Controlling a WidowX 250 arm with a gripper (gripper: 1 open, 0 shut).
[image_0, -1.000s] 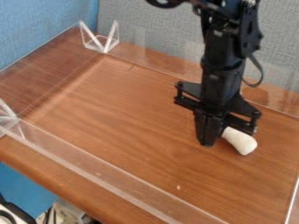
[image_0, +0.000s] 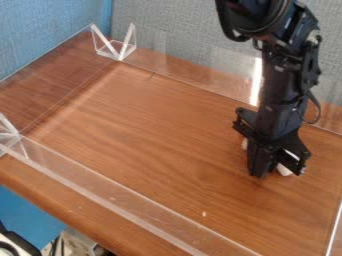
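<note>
My black gripper (image_0: 262, 160) hangs down at the right side of the wooden table, its fingertips low near the surface. A white object (image_0: 285, 170) lies just behind and beside the fingers, mostly hidden by them; I cannot tell whether it touches them. The gripper looks shut, with nothing clearly visible between its fingers.
Clear acrylic walls edge the table, with white-edged corner pieces (image_0: 114, 42) at the back left and at the front left. The middle and left of the table are clear. A blue area lies beyond the front left edge.
My gripper has moved right and a little down, over the white object, which was visible to the right of the fingers earlier and is now mostly hidden.
</note>
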